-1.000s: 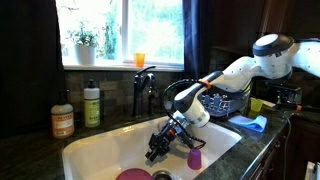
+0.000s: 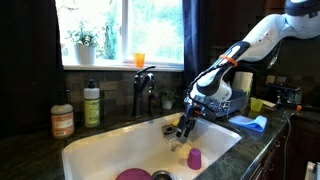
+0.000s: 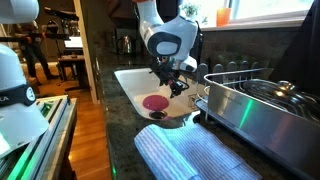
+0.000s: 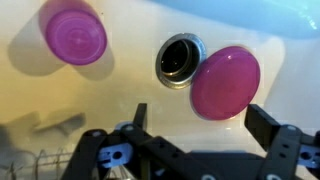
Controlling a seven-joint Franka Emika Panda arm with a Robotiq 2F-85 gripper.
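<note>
Inside the white sink (image 2: 105, 155) lie a pink plate (image 4: 225, 83) and an upright pink cup (image 4: 75, 35), with the round drain (image 4: 180, 60) between them. My gripper hangs over the basin with its fingers spread and nothing held. From the wrist, the plate shows beyond the gap between the fingertips, well below them; the cup is off to the upper left. In exterior view 1 the gripper (image 2: 182, 134) is above and slightly left of the cup (image 2: 194, 158), clear of it. The plate (image 3: 156, 103) also appears in exterior view 2.
A faucet (image 2: 139, 92) and soap bottles (image 2: 92, 104) stand behind the sink. Wire mesh (image 4: 30, 165) shows at the wrist view's lower left. A metal dish rack (image 3: 255, 115) and a blue cloth (image 3: 195, 155) occupy the counter beside the basin.
From low over the basin near the drain, my gripper has risen and moved right, toward the back. The plate and cup look unmoved.
</note>
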